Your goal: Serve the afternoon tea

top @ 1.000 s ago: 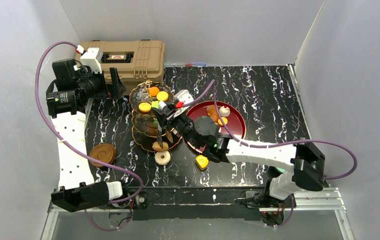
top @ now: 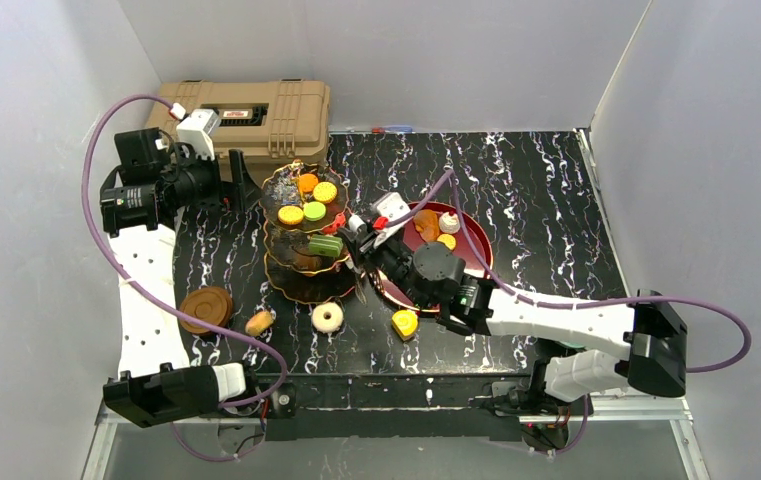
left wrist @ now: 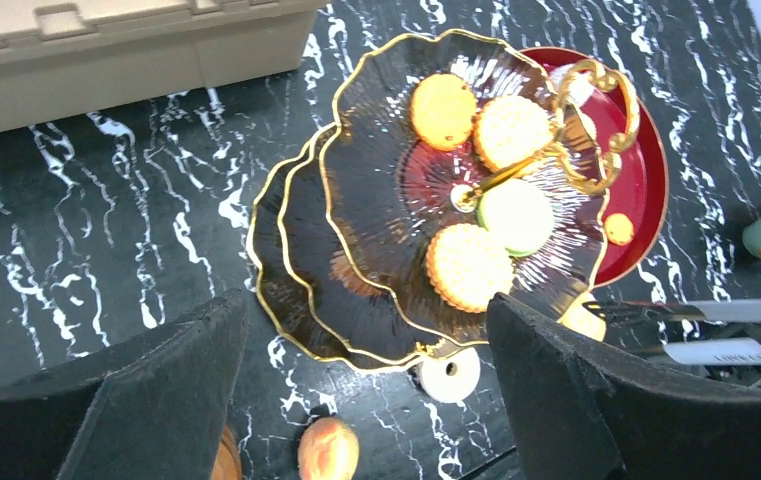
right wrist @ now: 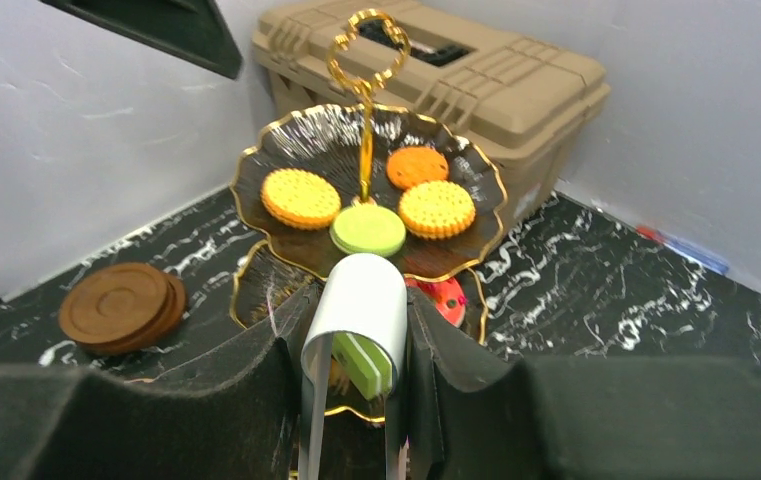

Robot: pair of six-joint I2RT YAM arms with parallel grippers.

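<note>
A tiered black stand with gold rims (top: 281, 185) carries an orange biscuit (left wrist: 443, 111), two yellow biscuits and a green macaron (left wrist: 516, 217) on top. A green cake slice (top: 325, 245) shows on the tier below. My right gripper (top: 358, 250), at the stand's right side, is shut on silver tongs (right wrist: 364, 285); the prongs (left wrist: 718, 352) are spread with nothing between them. A small bread roll (top: 259, 322) lies on the table front-left of the stand, left of a white doughnut (top: 327, 318). My left gripper is open and empty, above the stand's left side.
A red plate (top: 476, 235) with a croissant-like piece, a cream cake (top: 449, 222) and a yellow biscuit stands right of the stand. Brown coasters (top: 206, 307), a yellow cake (top: 405, 324) and a tan case (top: 296, 115) surround it. The back right table is clear.
The roll has gone from beneath the tongs to the table, further left. My right arm has swung right and the tongs' prongs have spread. My left gripper has shifted slightly right and forward.
</note>
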